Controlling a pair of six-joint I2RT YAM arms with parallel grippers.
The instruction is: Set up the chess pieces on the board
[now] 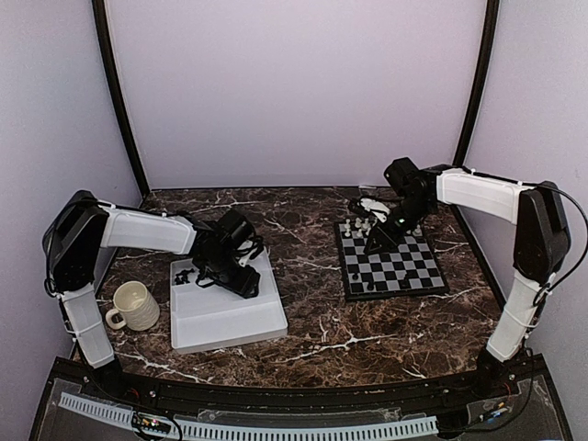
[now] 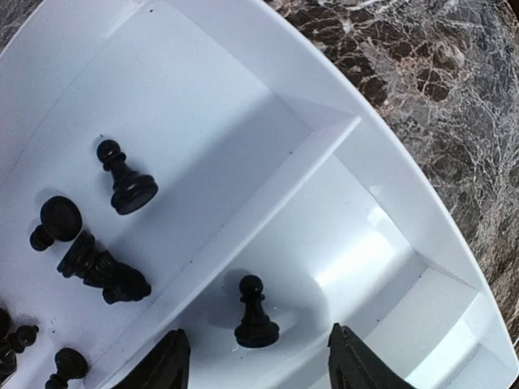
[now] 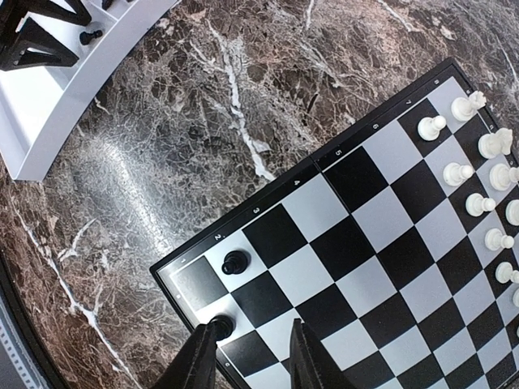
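A white compartment tray (image 1: pixel 228 331) holds black chess pieces. In the left wrist view, my open left gripper is over a lying black pawn (image 2: pixel 255 324), with nothing gripped; another pawn (image 2: pixel 130 186) and a knight (image 2: pixel 109 271) lie in the neighbouring compartment. The chessboard (image 1: pixel 393 266) has white pieces along one side and black pawns on the other. My right gripper hangs over the board, its fingers apart, near black pawns (image 3: pixel 235 262).
A white mug (image 1: pixel 136 308) stands left of the tray. The marble table is clear between tray and board and at the front.
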